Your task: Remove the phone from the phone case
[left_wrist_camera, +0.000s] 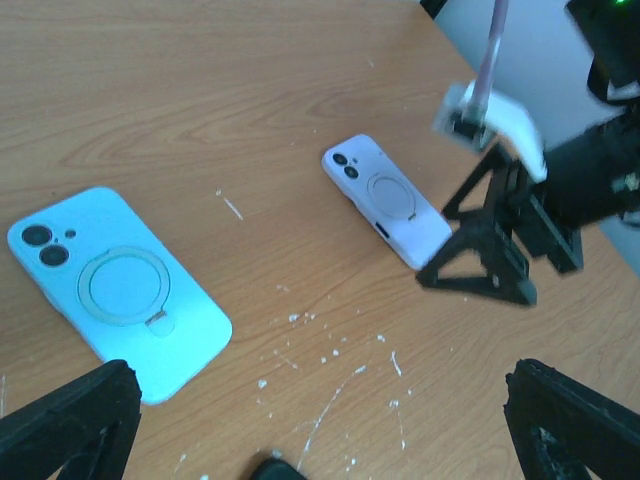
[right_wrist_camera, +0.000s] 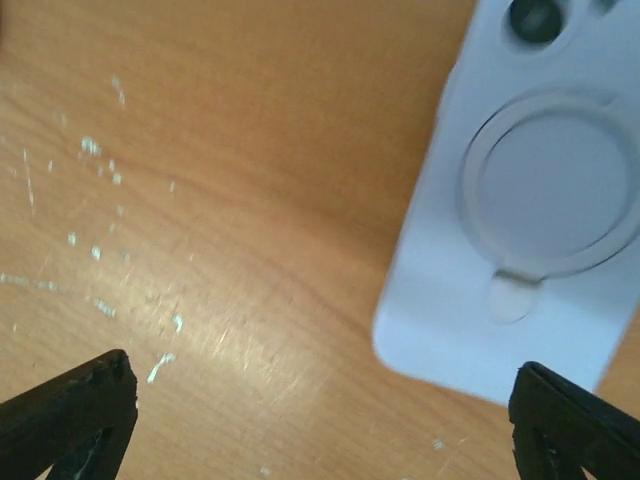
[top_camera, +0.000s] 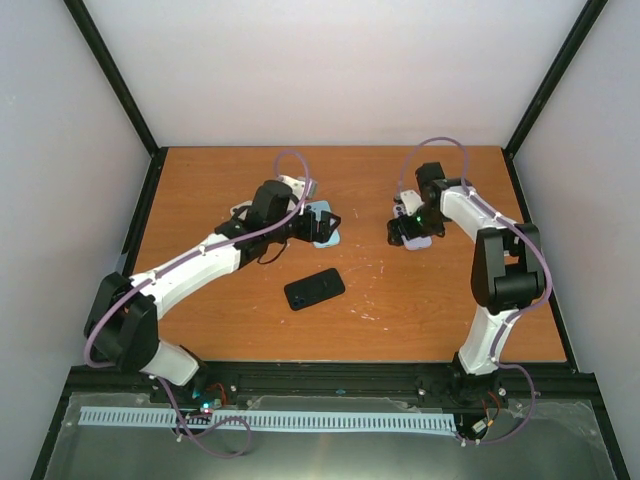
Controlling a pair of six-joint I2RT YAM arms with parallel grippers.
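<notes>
A light blue phone case with a ring on its back lies flat on the table. My left gripper hovers over its right side in the top view, open and empty. A pale lavender phone in a case, also ringed and camera side up, lies at the right; whether its case is separate cannot be made out. Above that one's near end stands my right gripper, open, with nothing between its fingers. In the left wrist view the lavender phone shows almost whole beside the right gripper.
A black phone rests on the table nearer the front. Behind the left arm, a pale phone is mostly hidden. Small white scuffs mark the wooden table. The front right of the tabletop is bare.
</notes>
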